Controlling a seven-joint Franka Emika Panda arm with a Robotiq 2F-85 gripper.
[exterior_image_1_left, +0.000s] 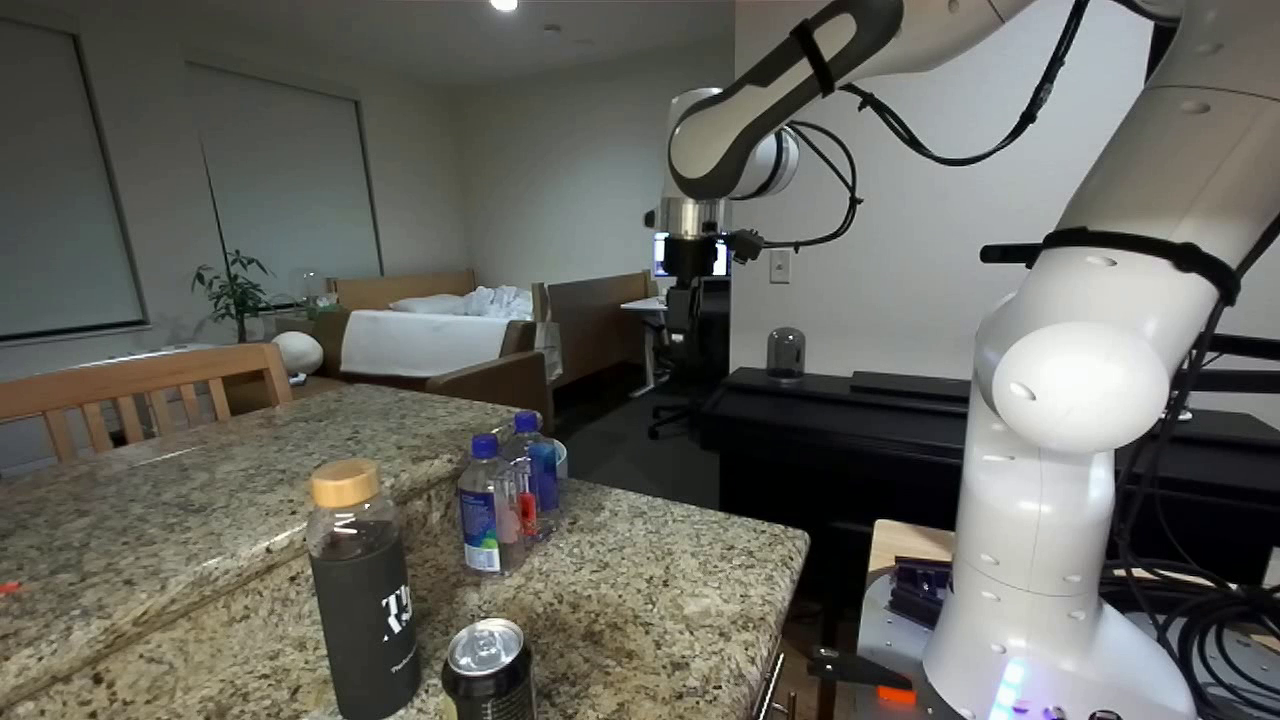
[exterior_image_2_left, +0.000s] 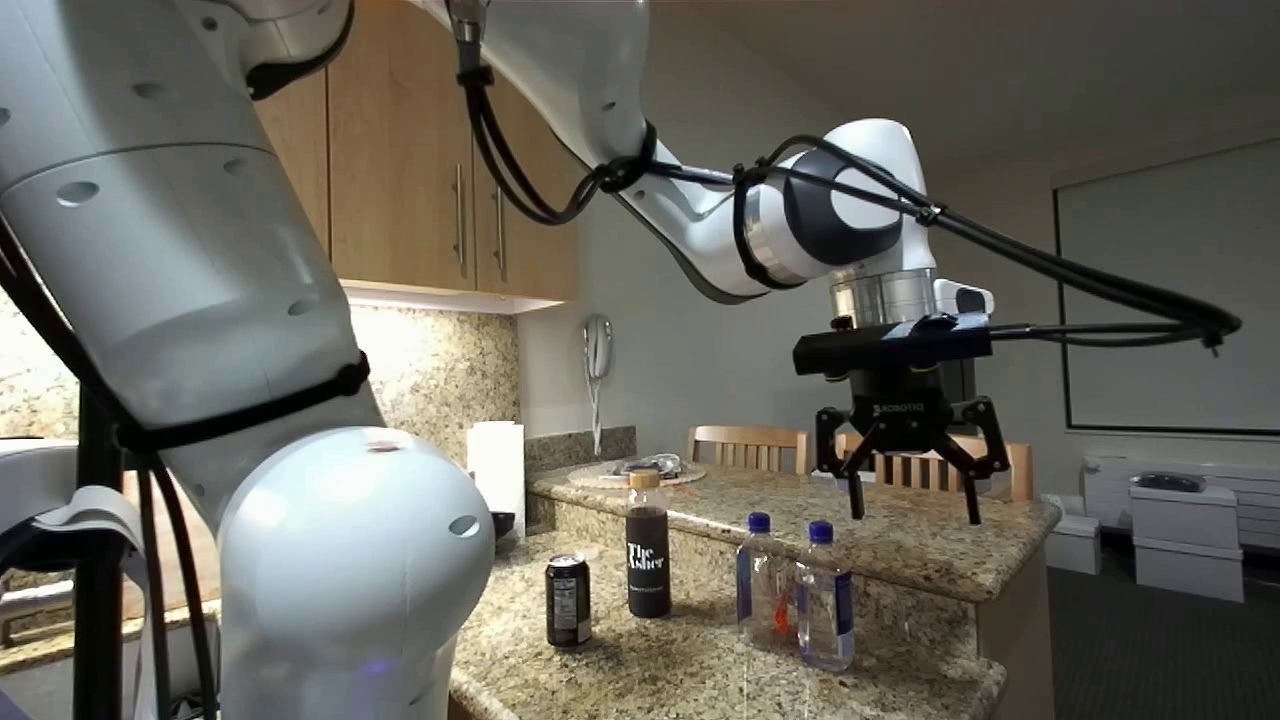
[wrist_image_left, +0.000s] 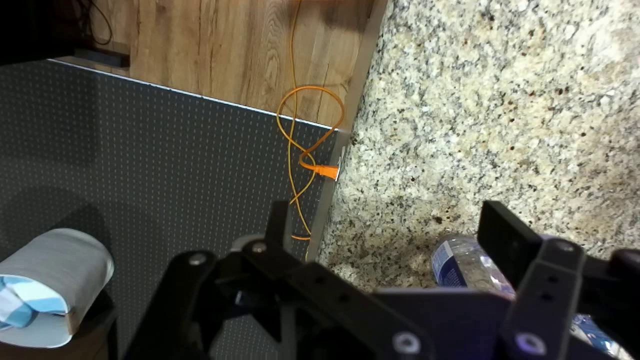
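High over the counter's outer edge hangs my gripper (exterior_image_2_left: 914, 510), its two fingers spread wide and nothing between them. Two clear plastic bottles with blue caps stand upright on the lower counter, one bottle (exterior_image_2_left: 825, 606) nearest the gripper and the other bottle (exterior_image_2_left: 758, 582) beside it. A dark flask with a wooden lid (exterior_image_2_left: 648, 558) and a black can (exterior_image_2_left: 567, 600) stand farther off on the same counter. In the wrist view part of a bottle (wrist_image_left: 459, 270) shows below the right finger; the fingers cover much of the bottles.
The raised granite ledge (exterior_image_1_left: 228, 462) runs behind the bottles. Bare granite (wrist_image_left: 468, 132) fills the counter's near part. Past its edge lie the floor and an orange cable (wrist_image_left: 309, 89). Wooden chairs (exterior_image_2_left: 750, 448) stand behind the ledge.
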